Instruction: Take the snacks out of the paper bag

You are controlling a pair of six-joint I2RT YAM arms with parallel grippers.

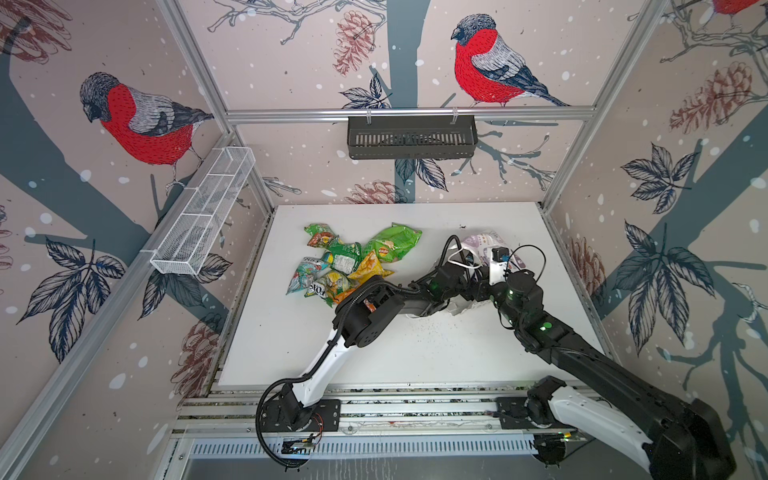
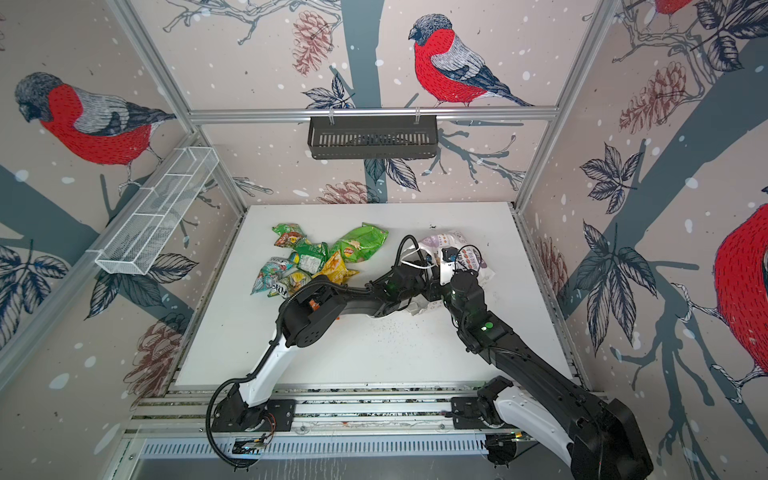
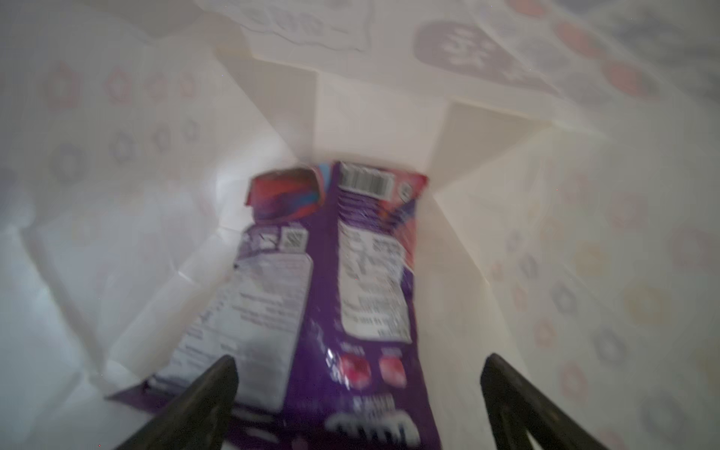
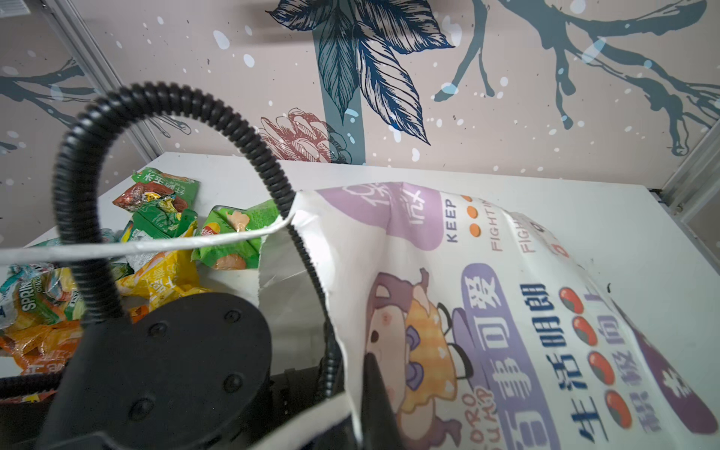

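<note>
The white paper bag point(image 4: 480, 247), printed with purple and cartoon designs, rises beside my right gripper, which is shut on its rim. Inside, the left wrist view shows a purple snack pack point(image 3: 315, 330) lying against the pale, creased paper. My left gripper is in the bag's mouth, open, its blurred dark fingers point(image 3: 517, 408) wide apart on either side of the pack's near end. Nothing is clamped between them. From above, both wrists meet at the bag point(image 1: 484, 239) and hide its opening. The left gripper's fingertips are hidden in both top views.
Several snack packs lie in a cluster left of the bag, among them a large green pack point(image 1: 395, 241), a yellow pack point(image 1: 370, 268) and a blue-green pack point(image 1: 307, 274). The left forearm point(image 1: 366, 321) passes close in front of them. Bare white table point(image 1: 448, 352) stretches along the front.
</note>
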